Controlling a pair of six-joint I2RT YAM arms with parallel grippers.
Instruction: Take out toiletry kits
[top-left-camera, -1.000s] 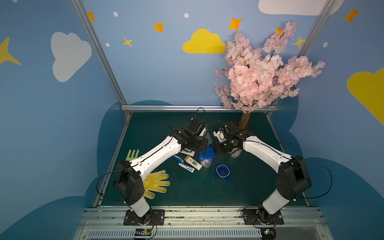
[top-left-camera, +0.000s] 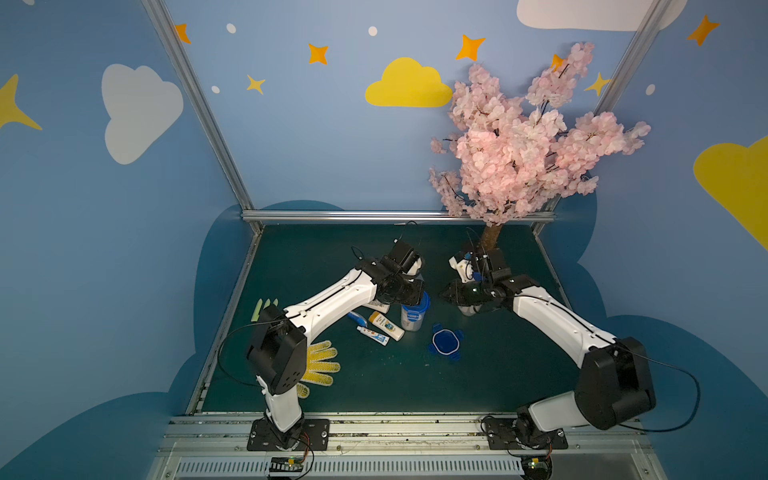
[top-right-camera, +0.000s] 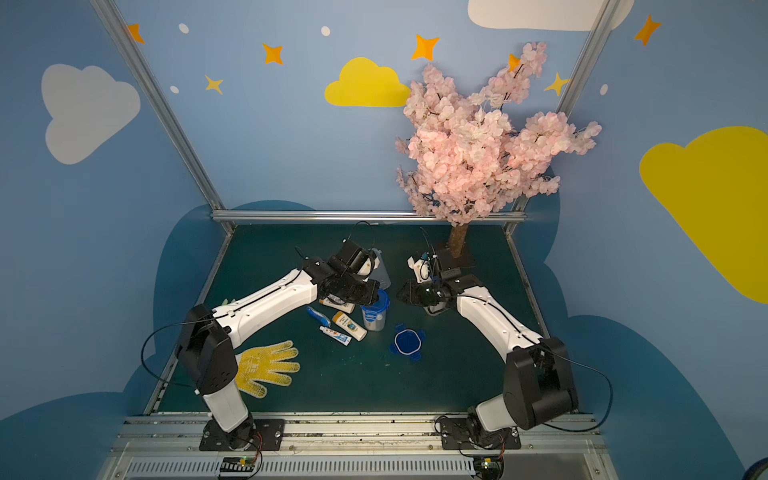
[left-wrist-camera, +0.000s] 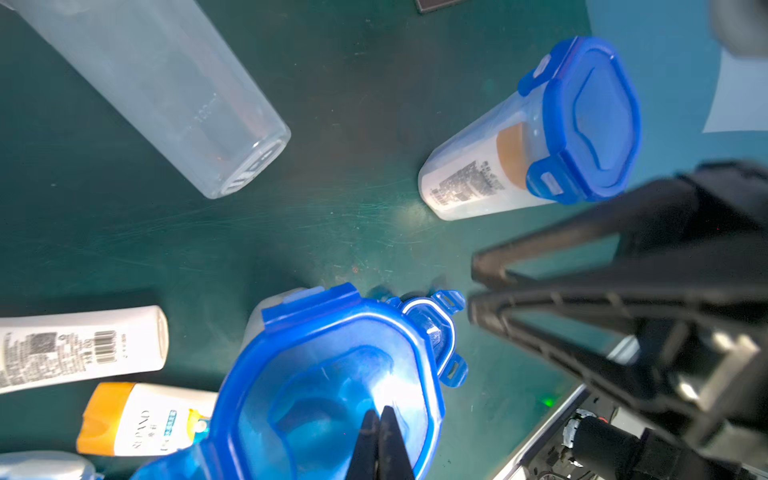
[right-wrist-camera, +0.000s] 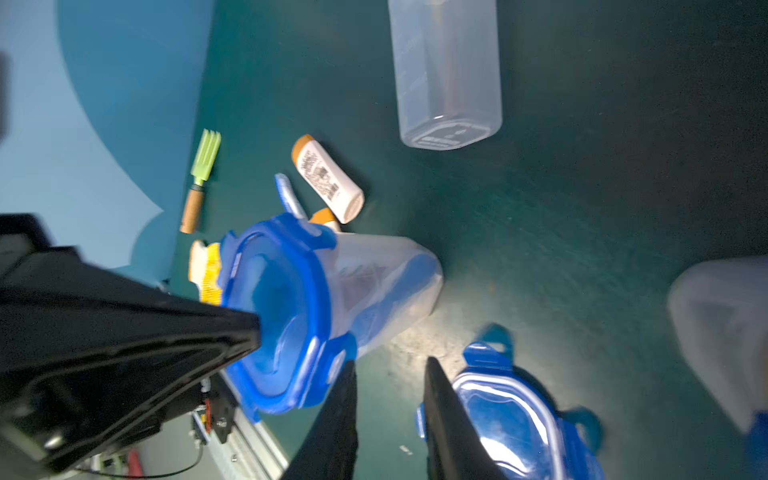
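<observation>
A blue-lidded clear container (top-left-camera: 411, 317) stands mid-table, its lid (left-wrist-camera: 336, 376) closed on top as far as I see. My left gripper is shut over that lid, with nothing showing between its fingers; contact cannot be judged. To the right, my right gripper is part open and empty, apart from the lid. A second blue-lidded container (left-wrist-camera: 488, 168) stands under the right arm. Left of the first container lie a white bottle (left-wrist-camera: 80, 348), a yellow-capped bottle (top-left-camera: 387, 325), a toothpaste tube (top-left-camera: 373, 336) and a blue item (top-left-camera: 357, 318).
A loose blue lid (top-left-camera: 445, 342) lies in front, between the arms. An open clear container body (right-wrist-camera: 448, 88) lies behind. A yellow glove (top-right-camera: 268, 368) and a green fork (right-wrist-camera: 205, 156) are at the left. The blossom tree (top-left-camera: 512, 152) stands back right. Front right table is clear.
My right gripper has moved right, away from the first container. The left arm has shifted slightly right from a second ago.
</observation>
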